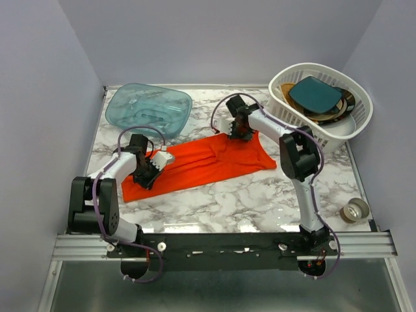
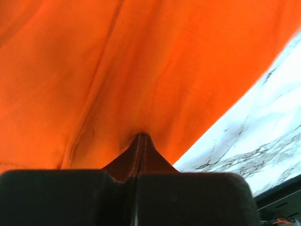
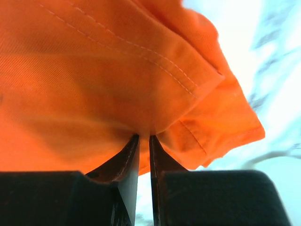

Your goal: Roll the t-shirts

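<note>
An orange t-shirt (image 1: 208,170) lies as a long folded strip across the marble table, its right end slightly bunched. My left gripper (image 1: 149,186) is down at the strip's left end. In the left wrist view, the closed fingertips of the left gripper touch the cloth (image 2: 188,70), with nothing clearly showing between them. Over the shirt's upper right part, my right gripper (image 1: 244,138) is low. In the right wrist view, the right gripper is nearly closed on a bit of the shirt (image 3: 94,84), by a stitched hem; the pinch itself is partly hidden.
A translucent teal bin (image 1: 148,107) stands at the back left. At the back right is a white basket (image 1: 363,107) with round items inside. A metal cup (image 1: 355,210) sits near the right edge. The front of the table is bare marble.
</note>
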